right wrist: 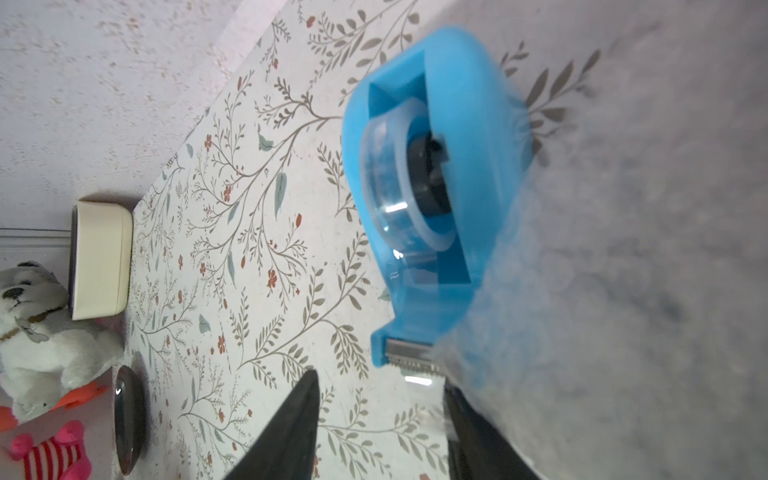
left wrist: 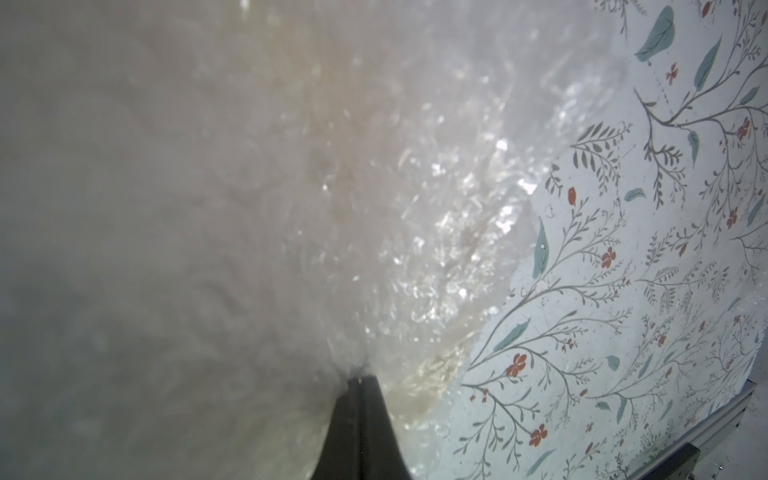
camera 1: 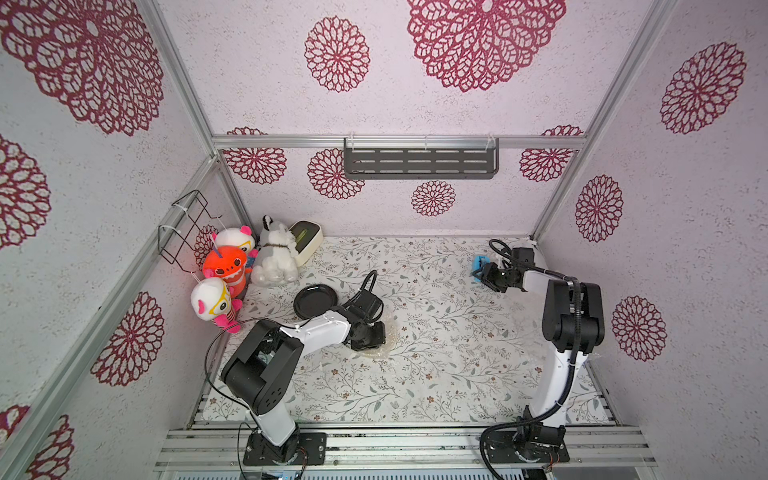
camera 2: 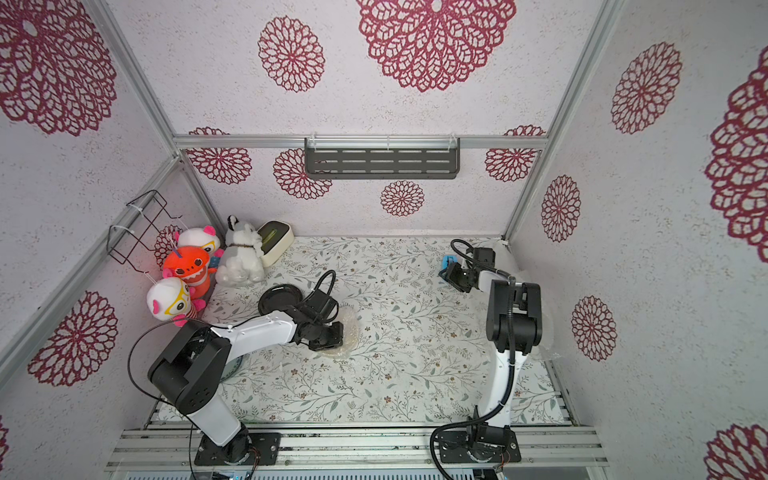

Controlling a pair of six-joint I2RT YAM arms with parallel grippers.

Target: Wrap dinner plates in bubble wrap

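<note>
A bundle of bubble wrap (left wrist: 432, 240) lies on the table beneath my left gripper; it fills much of the left wrist view. That gripper is shut, its tips against the wrap, and whatever is inside the bundle shows only as a faint beige tint. At the back right stands a blue tape dispenser (right wrist: 492, 120) with a clear roll and a toothed cutter (right wrist: 409, 353). A short tape end shows at the cutter. My right gripper is at the cutter end, its fingers apart and nothing gripped. Left of the bundle sits a black plate (camera 1: 315, 301).
Loose clear wrap (right wrist: 632, 280) lies at the right, blurred and close to the right gripper. Plush toys (camera 1: 228, 268), a white plush dog (camera 1: 275, 260) and a cream box (camera 1: 310, 241) crowd the back left. The table's middle is bare.
</note>
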